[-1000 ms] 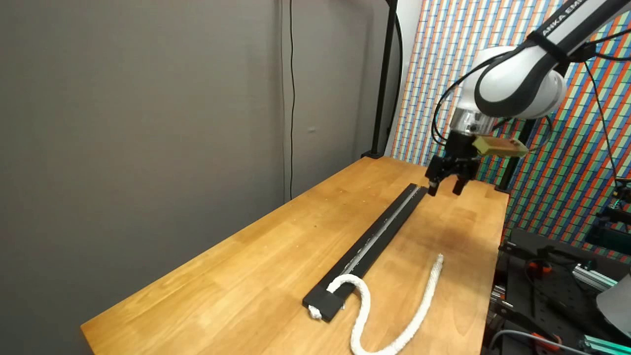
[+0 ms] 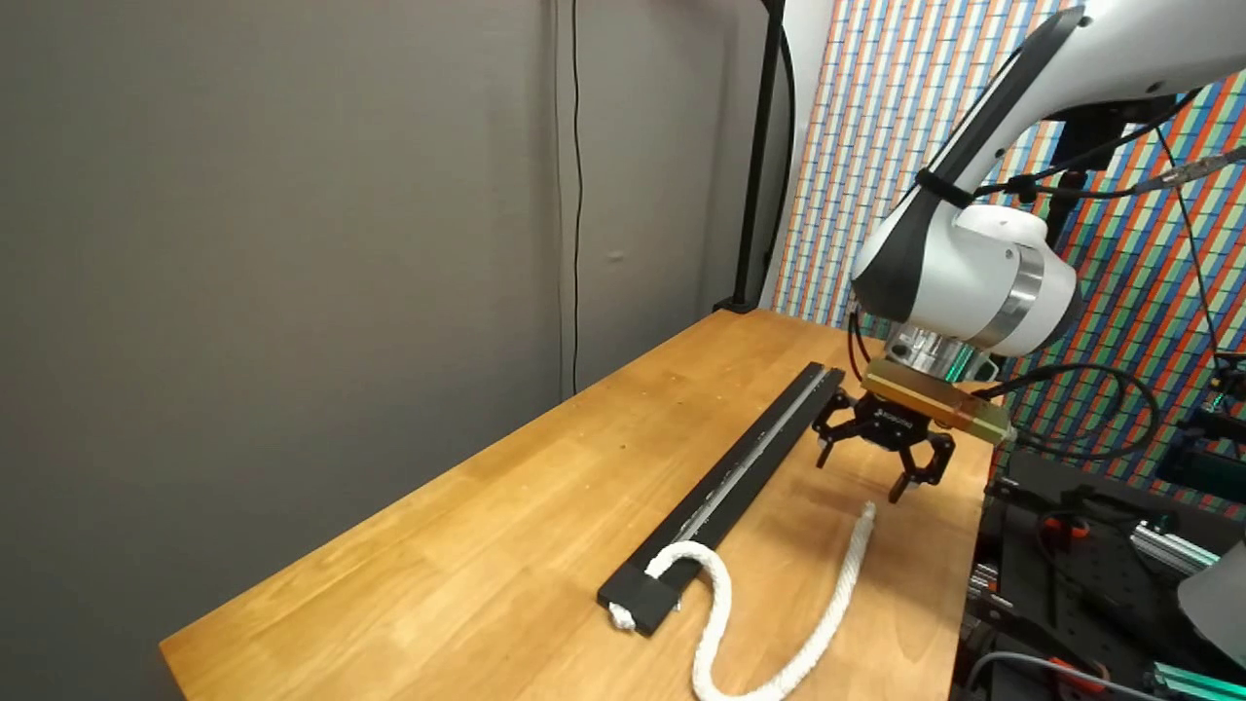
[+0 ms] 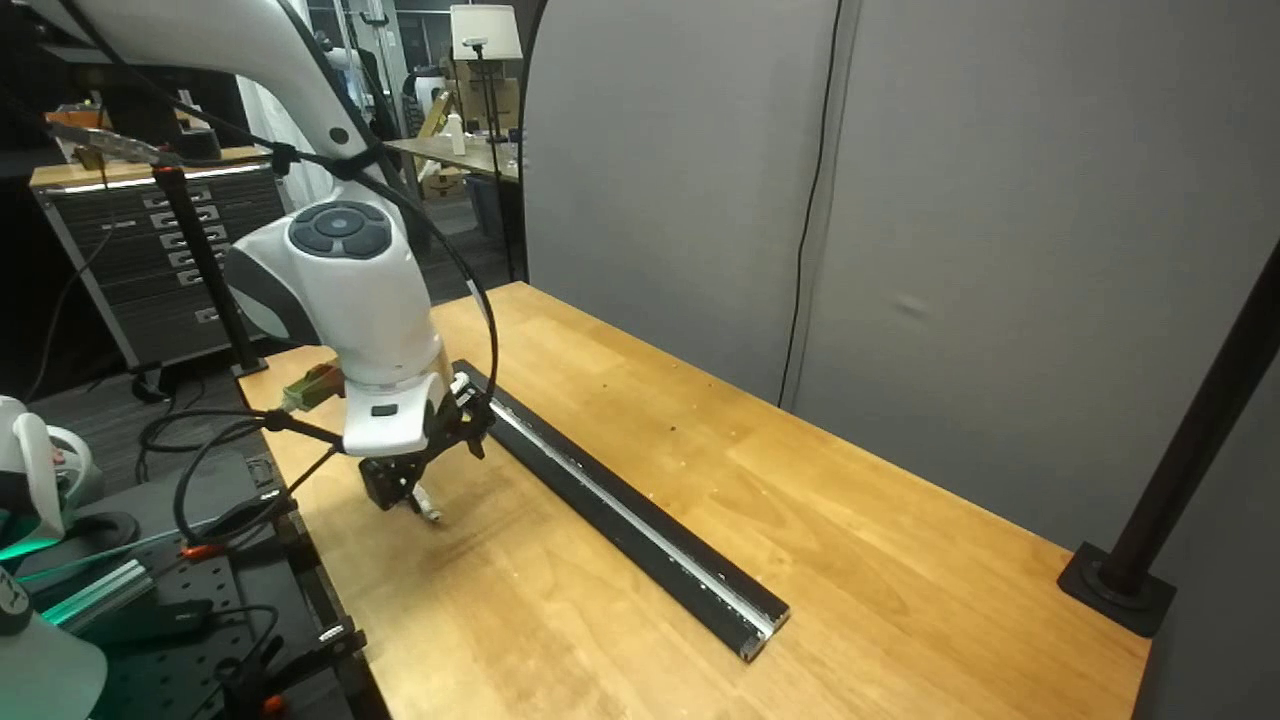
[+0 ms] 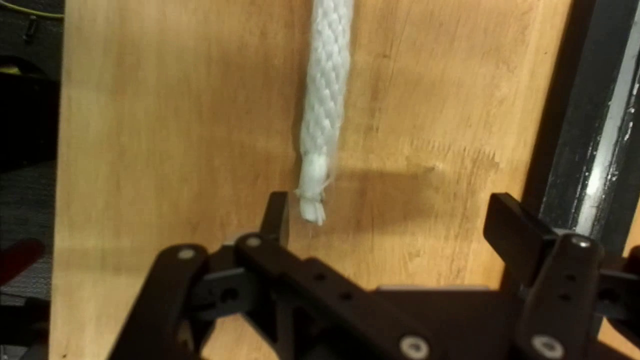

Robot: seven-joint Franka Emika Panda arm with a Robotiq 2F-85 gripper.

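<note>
A white braided rope lies in a curve on the wooden table. One end sits at the near end of a long black channel bar; the loose end points toward my gripper. My gripper is open, above the table, with its fingers spread wide. In the wrist view the frayed tip of the rope lies just inside the left finger, lower than the gripper and nearer to that finger than to the right one. Nothing is held. In exterior view 2 the arm hides most of the rope.
The bar has a light groove along its length and runs beside the gripper. A black post stands at a table corner. Dark equipment lies past the table's side edge. The table between bar and wall is clear.
My gripper has come lower and nearer to the rope's loose end and turned about, and its fingers are still spread wide. The rope and the bar lie where they were.
</note>
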